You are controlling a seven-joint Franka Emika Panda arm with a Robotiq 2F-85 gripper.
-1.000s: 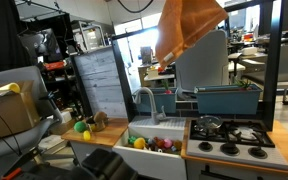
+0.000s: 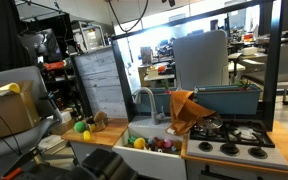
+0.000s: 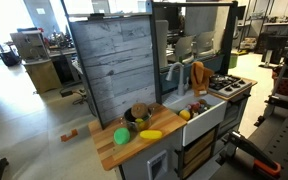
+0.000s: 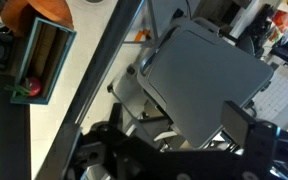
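Observation:
An orange cloth (image 2: 187, 108) lies crumpled at the right of the sink, against the blue box behind it. In exterior view 2 the same cloth (image 3: 200, 75) stands up in a fold between sink and stove. My gripper is open in the wrist view, with no cloth between its fingers. Its dark parts fill the bottom of that view. In the exterior views the fingers do not show clearly.
The white sink (image 2: 127, 143) holds several colourful items. A silver tap (image 2: 147, 98) rises behind it. To the right are a pot (image 2: 210, 127) and the stove (image 2: 232, 150). A long blue box (image 2: 229, 101) stands at the back. Yellow and green items rest on the left counter.
A second ago the orange cloth hung high above the counter. A second ago it was up in the air; since then it has come down beside the sink.

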